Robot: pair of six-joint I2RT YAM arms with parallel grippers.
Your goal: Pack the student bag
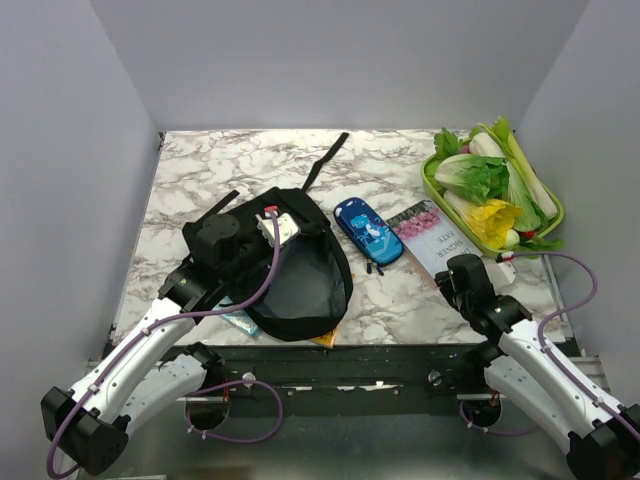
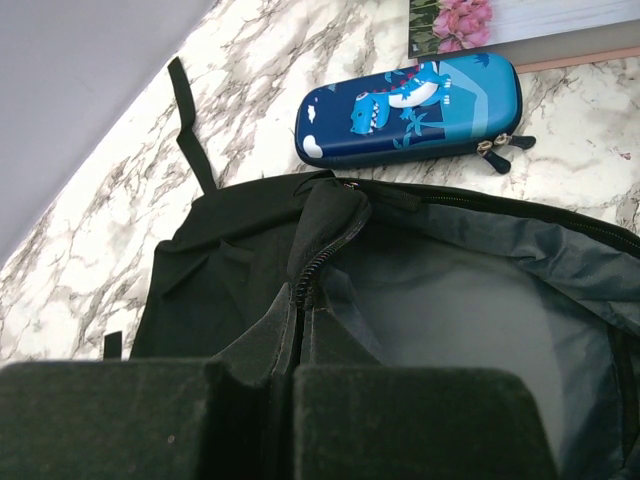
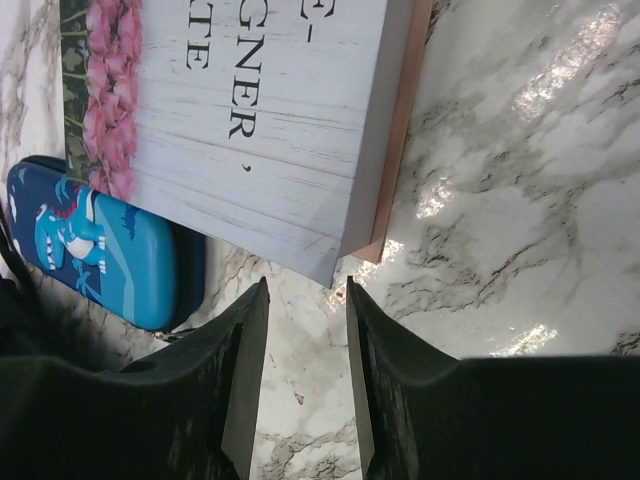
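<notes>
The black student bag (image 1: 300, 290) lies with its mouth open, showing a grey lining. My left gripper is shut on the zippered edge of the bag's opening (image 2: 325, 245). Beside the bag is a blue dinosaur pencil case (image 1: 368, 231), its zip pulls toward the table's front. A thick book (image 1: 432, 236) with pink flowers on its cover lies flat to the right of the case. My right gripper stands part open by a corner of the book (image 3: 290, 150), its fingers (image 3: 240, 370) apart with nothing between them.
A green basket (image 1: 428, 185) full of vegetables stands at the back right, close to the book. A black strap (image 1: 325, 160) stretches behind the bag. Light-blue and orange items (image 1: 325, 339) peek from under the bag. Bare marble table (image 1: 390, 312) lies between bag and right arm.
</notes>
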